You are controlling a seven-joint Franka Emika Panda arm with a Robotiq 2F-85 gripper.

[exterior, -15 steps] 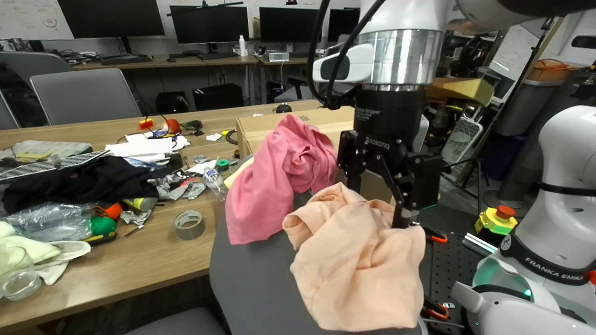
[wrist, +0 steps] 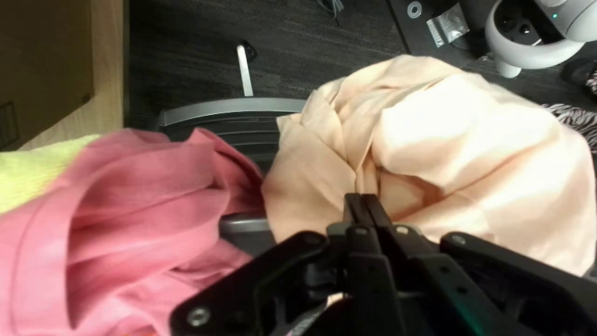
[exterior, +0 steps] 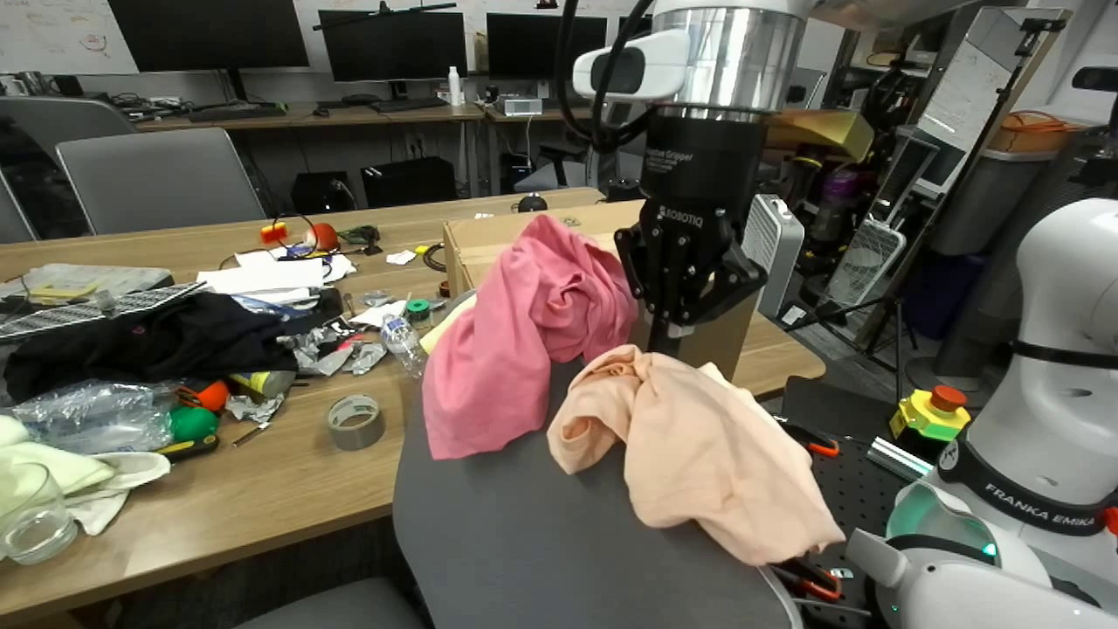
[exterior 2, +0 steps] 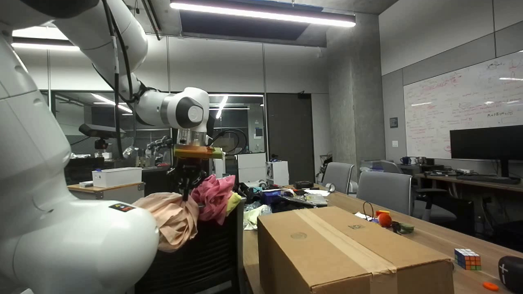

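Note:
A peach cloth (exterior: 723, 461) is draped over the top of the grey chair back (exterior: 503, 545), bunched up in folds. My gripper has its fingers drawn together on a fold of that cloth, pointing down from above; the pinched bit itself is mostly hidden beneath the fingertips. To the left in the wrist view, a pink cloth (wrist: 151, 207) hangs over the same chair back, apart from the fingers. In exterior view 2 the peach cloth (exterior 2: 171, 220) hangs below the gripper, beside the robot's white base.
A large cardboard box (exterior 2: 314, 245) stands on the wooden table behind the chair. A yellow cloth (wrist: 42, 168) lies by the pink one. Tape (exterior: 356, 421), a bottle and clutter cover the table's left. A white headset (exterior: 975, 577) sits at lower right.
The fingers have gone from spread apart to together on the peach cloth. In exterior view 1 the gripper has shifted left, and the cloth's lower edge sits higher, its folds reshaped.

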